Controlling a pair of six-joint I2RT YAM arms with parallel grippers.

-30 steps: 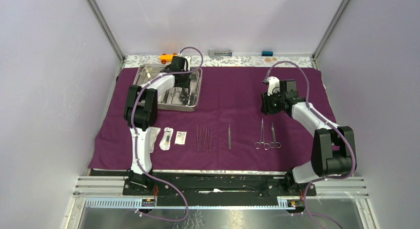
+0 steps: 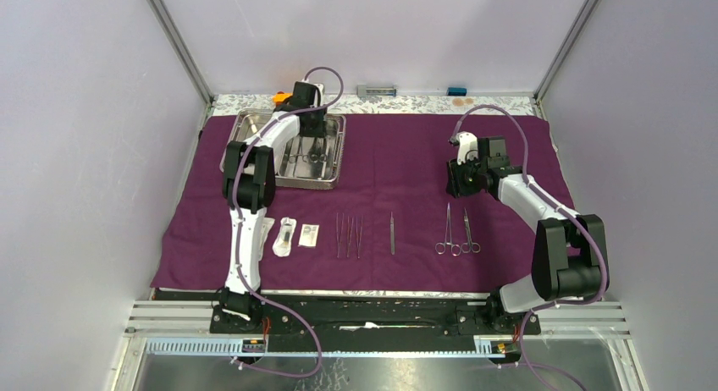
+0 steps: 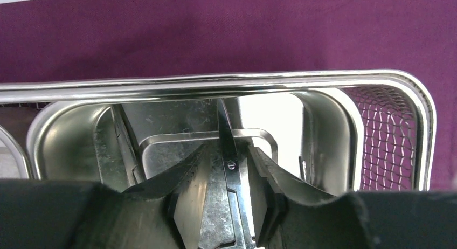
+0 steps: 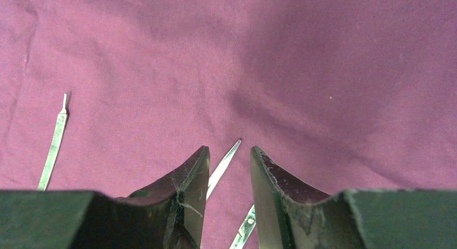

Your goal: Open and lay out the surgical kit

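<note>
In the left wrist view, my left gripper is open over the metal tray (image 3: 215, 84), its fingers on either side of a pair of scissors (image 3: 230, 165) lying inside. Another instrument (image 3: 125, 146) lies left of it in the tray. Above bare cloth my right gripper stands part open; no object is held in it. Below its fingers show the tips of two scissor-like instruments on the cloth. From above, those are scissors (image 2: 449, 230) and a second ringed instrument (image 2: 467, 232). A scalpel handle (image 2: 392, 234), several tweezers (image 2: 349, 236) and packets (image 2: 285, 237) lie in the same row.
The purple cloth (image 2: 398, 154) is bare between the tray and my right arm. Behind it, an orange toy (image 2: 282, 97), a grey box (image 2: 376, 91) and a blue block (image 2: 457, 91) stand along the back edge.
My left gripper has moved toward the back of the tray, away from the near rim. My right arm and the instruments on the cloth keep their places.
</note>
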